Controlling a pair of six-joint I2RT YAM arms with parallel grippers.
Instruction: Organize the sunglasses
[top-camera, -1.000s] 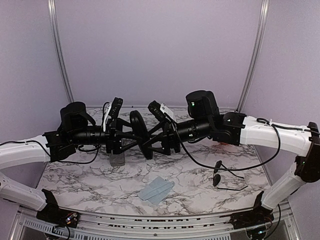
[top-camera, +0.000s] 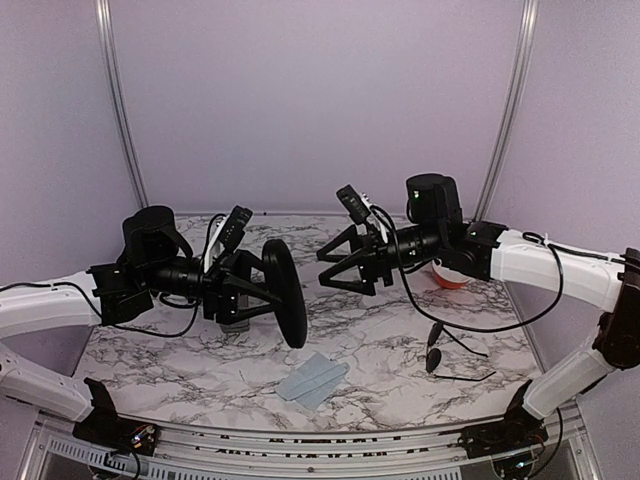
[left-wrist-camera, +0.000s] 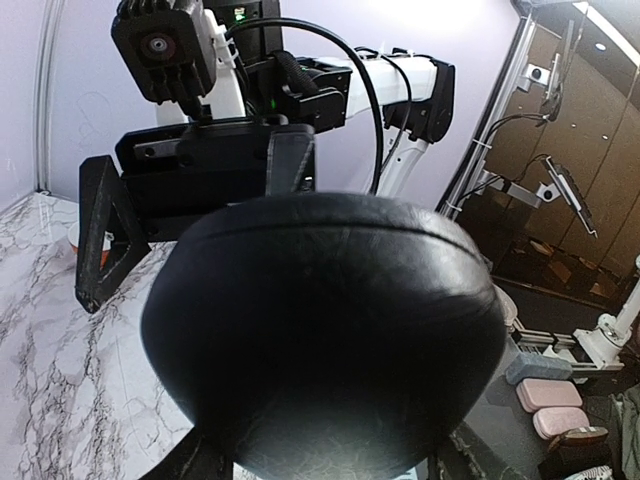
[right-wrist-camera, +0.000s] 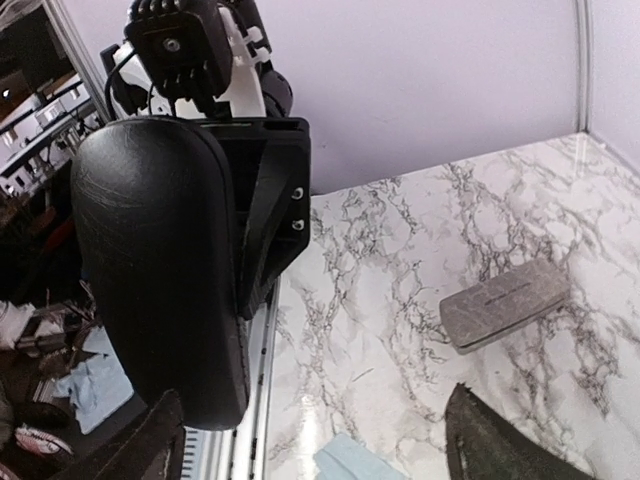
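Note:
A black sunglasses case (top-camera: 285, 293) is held up over the table with my left gripper (top-camera: 268, 284) shut on its side. It looks closed, with no tan lining showing; in the left wrist view the case (left-wrist-camera: 325, 330) fills the middle and hides most of the left fingers. My right gripper (top-camera: 324, 268) stands apart from it, to the right, open with nothing between its fingers. The dark sunglasses (top-camera: 433, 360) lie on the right of the table with their arms unfolded. A light blue cloth (top-camera: 325, 370) lies at the front middle.
A flat grey box (right-wrist-camera: 505, 300) lies on the left of the table, partly behind the left arm from above. An orange-and-white bowl (top-camera: 450, 279) sits at the back right, partly hidden by the right arm. Marble-patterned table (top-camera: 375, 400) is bare between cloth and sunglasses.
My right gripper has drawn off the case to the right and opened. The left arm has barely moved.

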